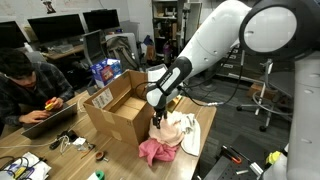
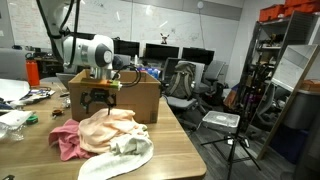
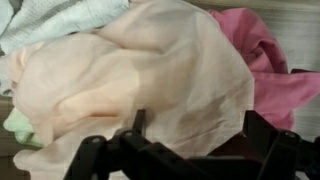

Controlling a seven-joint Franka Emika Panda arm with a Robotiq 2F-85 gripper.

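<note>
Peach cloth [image 3: 150, 70] lies crumpled on the table and fills most of the wrist view. Beside it, on the right of that view, is a dark pink cloth [image 3: 260, 55], and at upper left a white cloth [image 3: 65, 22]. Exterior view 2 shows the peach cloth between the pink cloth [image 2: 68, 138] and the pale cloth [image 2: 122, 158]. My gripper [image 1: 157, 119] is just above the pile, pointing down. Its fingers [image 3: 138, 124] stand wide apart in the wrist view, with nothing gripped between them.
A large open cardboard box [image 1: 120, 122] stands right behind the cloths. Small tools and a green tape roll [image 1: 99, 174] lie toward the front left. A person [image 1: 30, 85] sits at a laptop on the left. Bare table [image 2: 175, 155] shows right of the cloths.
</note>
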